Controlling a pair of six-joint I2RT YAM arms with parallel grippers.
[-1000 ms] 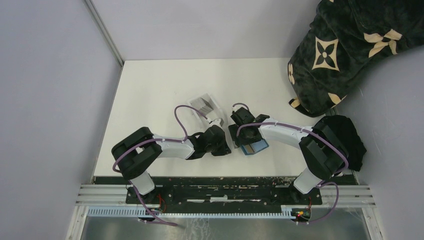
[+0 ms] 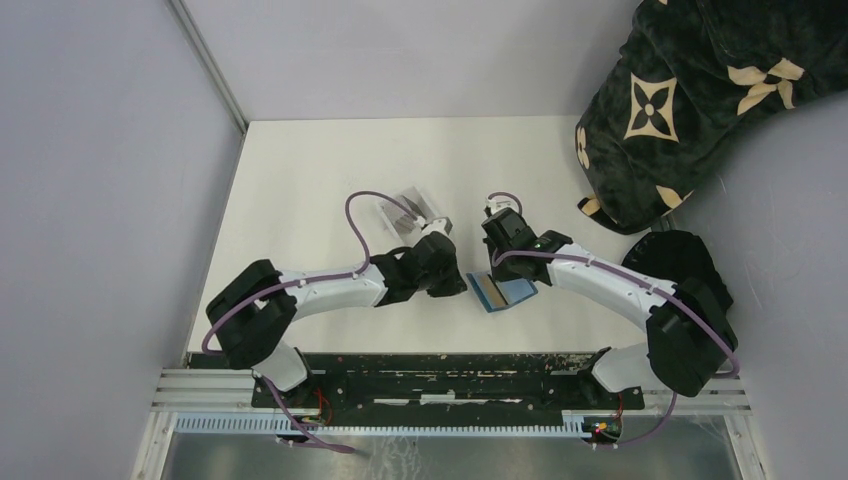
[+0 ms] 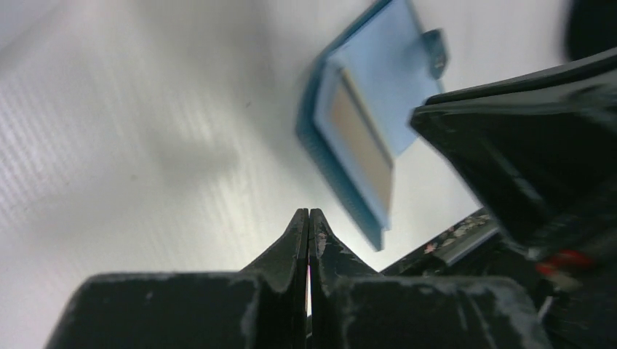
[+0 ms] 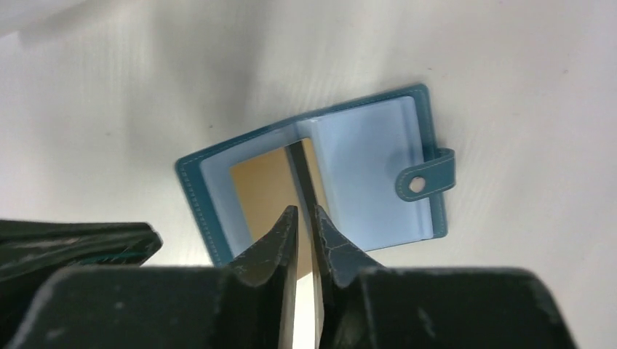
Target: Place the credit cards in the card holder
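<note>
The blue card holder (image 4: 378, 167) lies open on the table, its snap strap at the right in the right wrist view. On its left half is a tan card (image 4: 265, 193) with a black stripe near the fold; whether it sits in a pocket I cannot tell. My right gripper hangs over that card, its fingers a little apart and the tan surface showing through the gap. To the holder's left, my left gripper is shut, with nothing clear between its fingertips. The same holder (image 3: 385, 65) is blurred in the left wrist view.
A white tray (image 2: 425, 192) with grey cards stands behind my left gripper, partly covered by it. A dark patterned cushion (image 2: 650, 110) and a black bundle (image 2: 685, 265) lie at the right. The table's left and far parts are otherwise clear.
My right gripper has shifted right and away from the table's front, and its fingers have drawn closer together. The left gripper has moved slightly right and farther back, covering more of the tray. The holder stays put.
</note>
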